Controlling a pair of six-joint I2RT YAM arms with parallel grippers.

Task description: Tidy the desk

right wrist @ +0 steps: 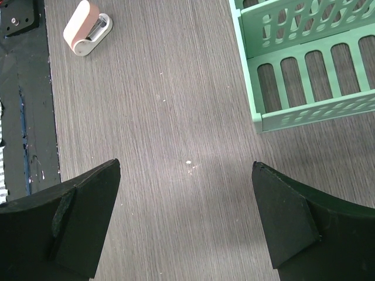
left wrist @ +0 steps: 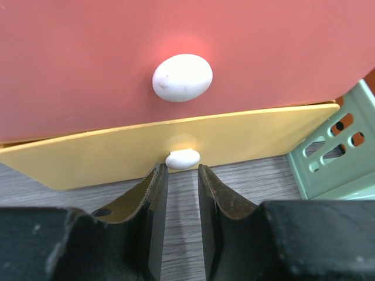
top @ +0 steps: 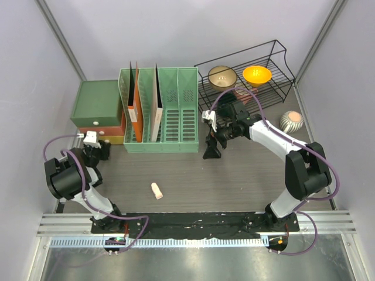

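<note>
A drawer unit [top: 97, 103] with green top stands at the back left; in the left wrist view its red drawer [left wrist: 263, 52] has a white oval knob [left wrist: 182, 78], and the yellow drawer [left wrist: 88, 156] below has a smaller knob [left wrist: 182, 158]. My left gripper is part open, its fingertips at the lower knob; whether they touch it I cannot tell. My right gripper stands open over bare desk beside the green rack [top: 187, 146], which holds upright folders [top: 138, 111]. A pink-and-white stapler [right wrist: 84, 26] lies near the front edge.
A black wire shelf [top: 274, 88] at the back right holds a beige bowl [top: 222, 78] and a yellow bowl [top: 256, 74]. A striped round object [top: 291, 121] stands on the right. The middle front of the desk is mostly clear.
</note>
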